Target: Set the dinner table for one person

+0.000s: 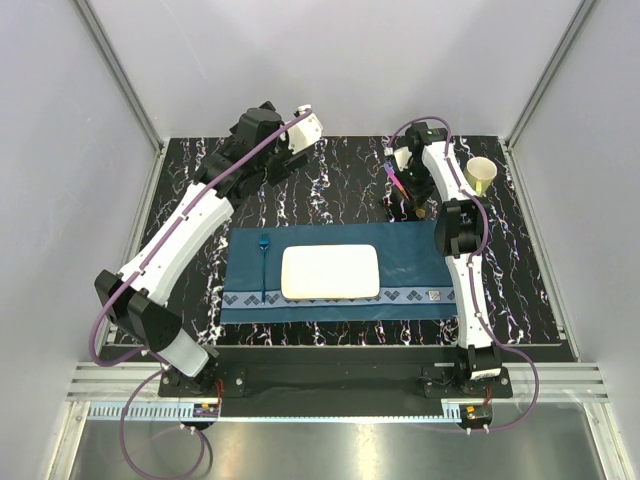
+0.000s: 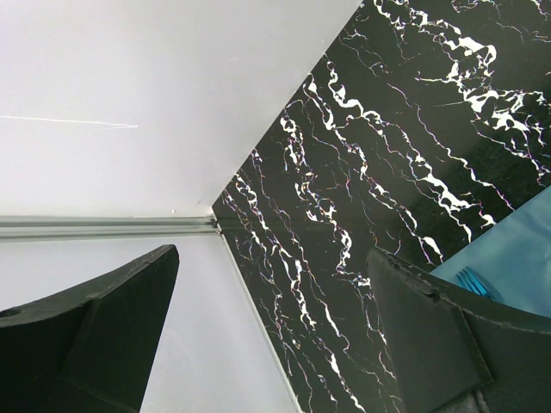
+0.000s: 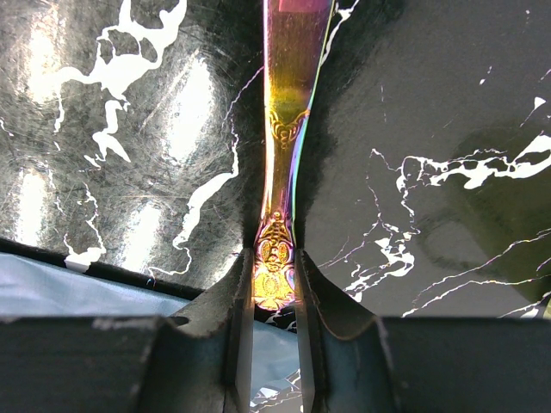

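Observation:
A blue placemat (image 1: 410,260) holds a white plate (image 1: 329,271) with a blue fork (image 1: 264,265) to its left; the fork's tines (image 2: 475,282) also show in the left wrist view. My right gripper is down at the ornate handle end of iridescent cutlery (image 3: 288,103), a fingertip at either side; whether it grips firmly I cannot tell. The utensil lies on dark marble above the mat's right part. My left gripper is raised at the upper left, open, with nothing between its fingers.
A pale yellow cup (image 1: 481,172) stands at the back right. The marble table (image 1: 350,180) is clear at the back middle. White walls border it at the sides and back.

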